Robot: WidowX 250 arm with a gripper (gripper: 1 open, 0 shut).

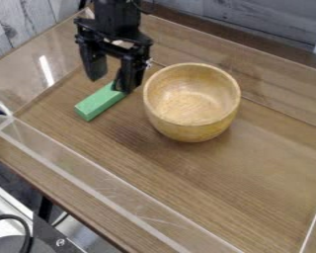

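The black gripper [112,71] hangs over the upper left of the wooden table, its fingers spread open just above and around the far end of a green block [103,103]. The block lies diagonally on the wood. To its right sits a round beige bowl [192,124], which looks empty.
The wooden table [213,198] is clear across the front and right. A black cable [8,222] curves at the lower left edge. The back of the table behind the bowl is free.
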